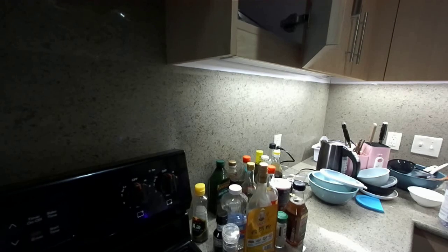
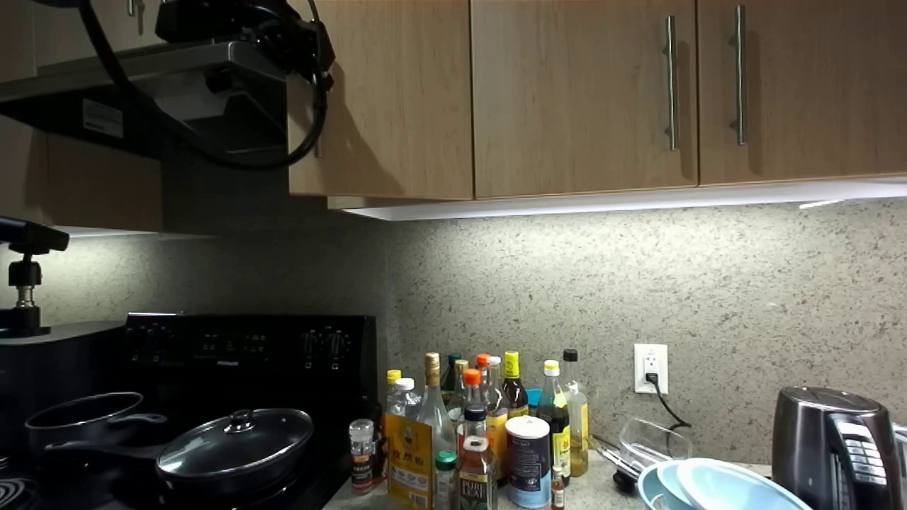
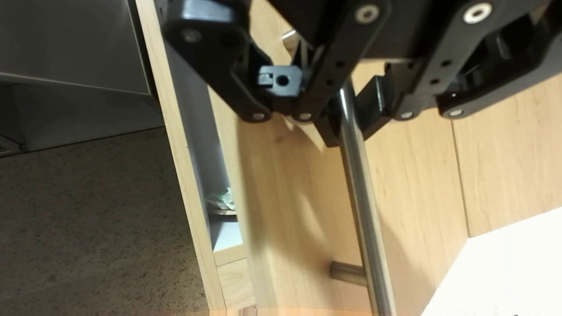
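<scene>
In the wrist view, a steel bar handle [image 3: 363, 210] on a light wood cabinet door [image 3: 300, 231] runs between the fingers of my gripper, which is shut on it. That door stands ajar, with a narrow strip of the cabinet's inside showing along its left edge. Exterior view 2 has my gripper [image 2: 319, 72] at the upper left, against the face of the door [image 2: 391, 102]; its fingers are hard to make out there. From exterior view 1 the same door [image 1: 322, 46] is seen partly open, with the dark interior behind it.
Several bottles [image 2: 434, 408] crowd the counter below the cabinet. A range hood [image 2: 234, 59] is close beside the arm, and a looping black cable [image 2: 246, 161] hangs under it. A lidded pan [image 2: 238, 450] sits on the stove. Neighbouring cabinet doors [image 2: 578, 93] are closed.
</scene>
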